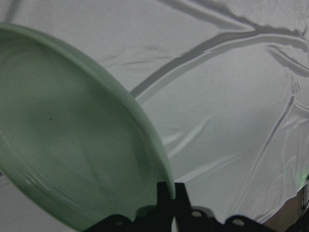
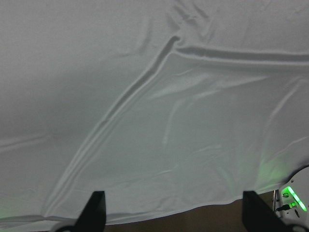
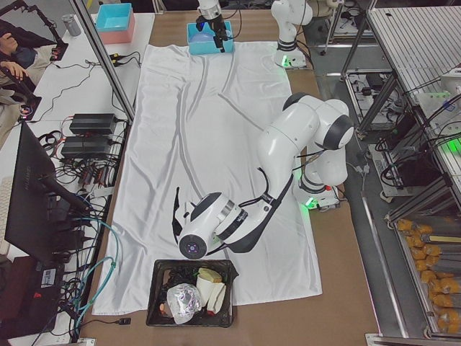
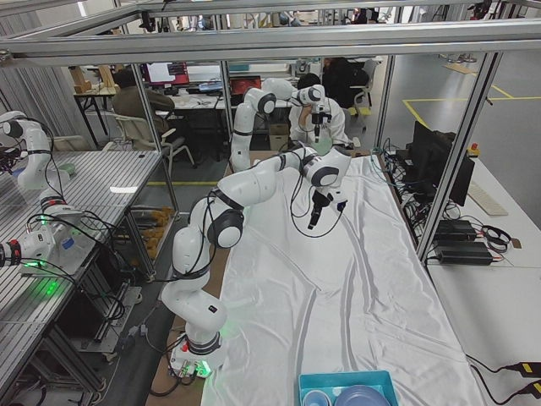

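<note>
In the left wrist view a pale green bowl (image 1: 82, 125) fills the left side, my left gripper shut on its rim. In the camera right view that arm is at the back, the bowl (image 4: 324, 145) largely hidden. In the camera left view the arm's own body hides most of it. My right gripper is open over the bare white cloth (image 2: 145, 121), nothing between its fingers.
A black crate (image 3: 153, 295) with foil and other items sits at the cloth's near end in the camera left view. A blue bin (image 4: 304, 389) with blue dishes stands at the other end. The cloth between is clear. Monitors and cables line one side.
</note>
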